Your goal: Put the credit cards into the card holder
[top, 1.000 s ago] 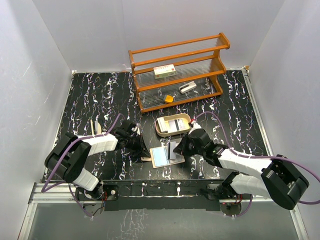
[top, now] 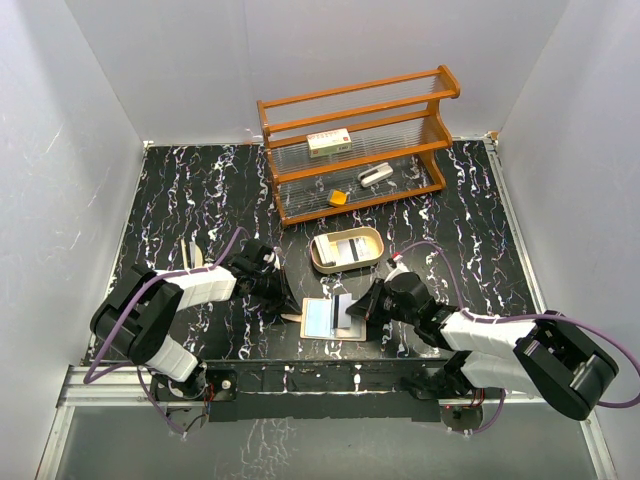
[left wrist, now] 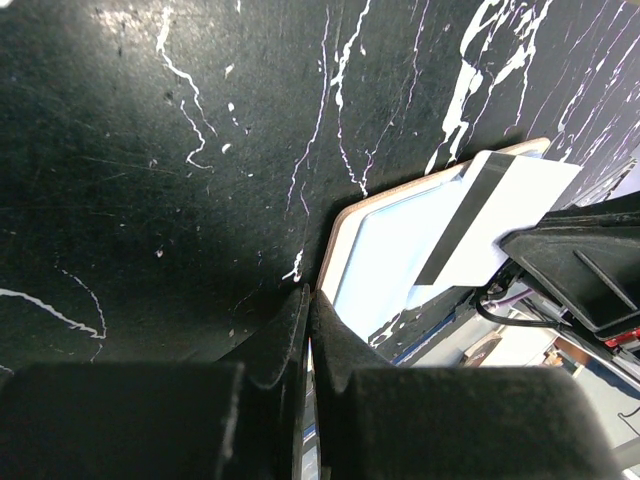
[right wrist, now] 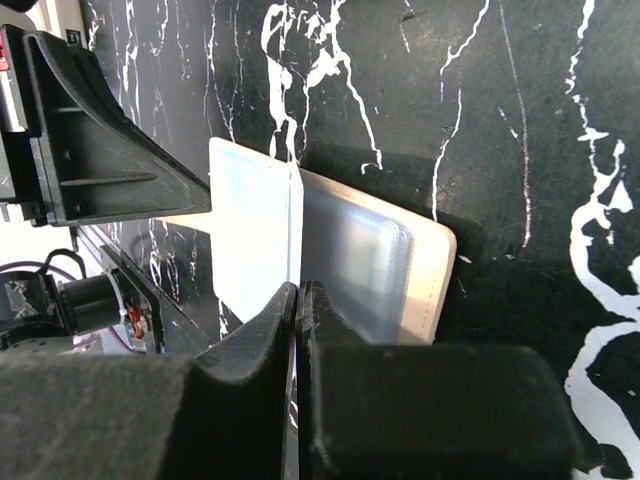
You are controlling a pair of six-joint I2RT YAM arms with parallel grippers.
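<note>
The card holder lies open near the front edge, tan outside with pale blue sleeves inside. My left gripper is shut at its left end, on the holder's rim. A white card with a dark stripe is at the holder's right part, in my right gripper, which is shut on it; in the right wrist view it shows nearly edge-on over a sleeve.
A tan tray with more white cards sits behind the holder. A wooden rack with small boxes stands at the back. Marble table is clear at the right side, but a few small things lie at the left, behind the left arm.
My right gripper has shifted slightly toward the front with the card, and the holder's right end has swung slightly frontward, so it lies straighter. The left arm looks still.
</note>
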